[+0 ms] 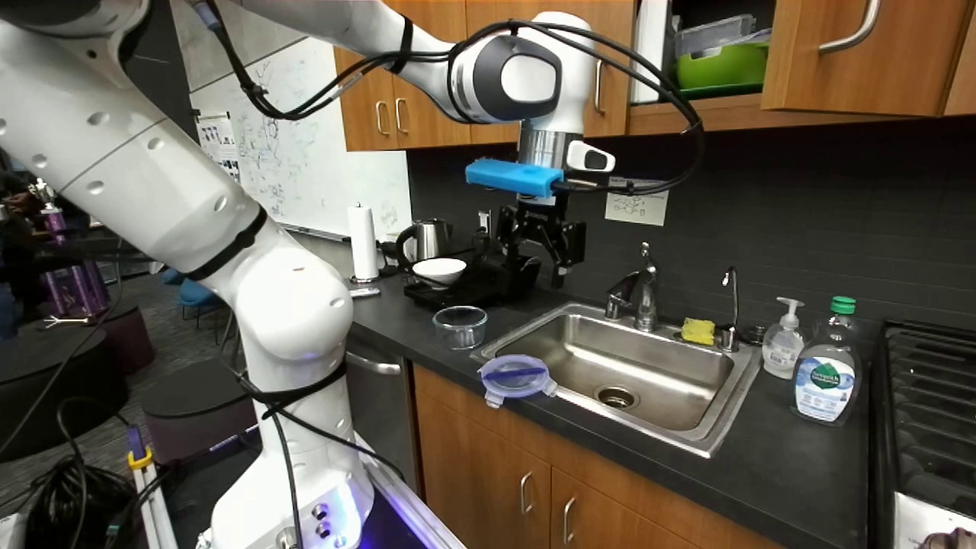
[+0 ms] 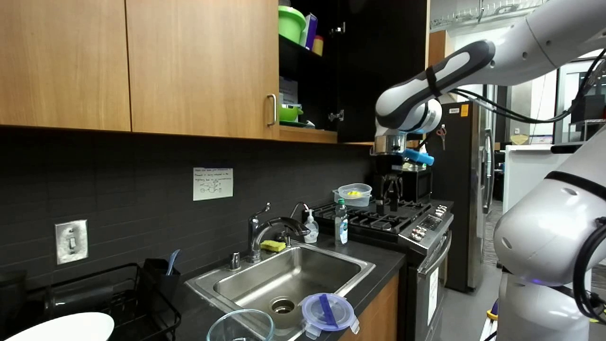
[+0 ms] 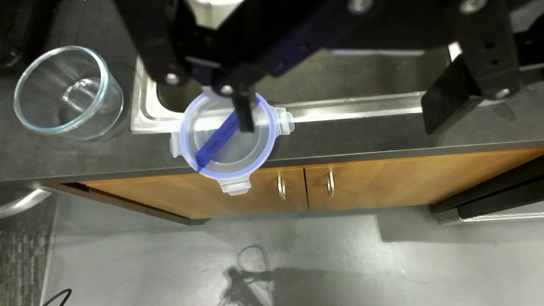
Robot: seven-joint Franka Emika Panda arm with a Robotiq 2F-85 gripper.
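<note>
My gripper hangs open above the counter, with nothing between its fingers. A round clear lid (image 3: pixel 224 153) with a blue rim and a dark blue strip lies on the sink's front edge, partly over the counter. In the wrist view one finger (image 3: pixel 245 114) overlaps part of the lid, but the gripper is well above it. An empty clear glass bowl (image 1: pixel 460 328) stands left of the lid in exterior view 1. The steel sink (image 1: pixel 723 422) is empty.
Soap bottles (image 1: pixel 826 375) stand right of the sink, near the stove (image 2: pixel 417 230). The tall faucet (image 1: pixel 646 293) and a yellow sponge (image 1: pixel 698 331) are at its back edge. A dish rack with a white bowl (image 1: pixel 439 270) sits at the left. An open cupboard shelf holds green containers (image 1: pixel 723 69).
</note>
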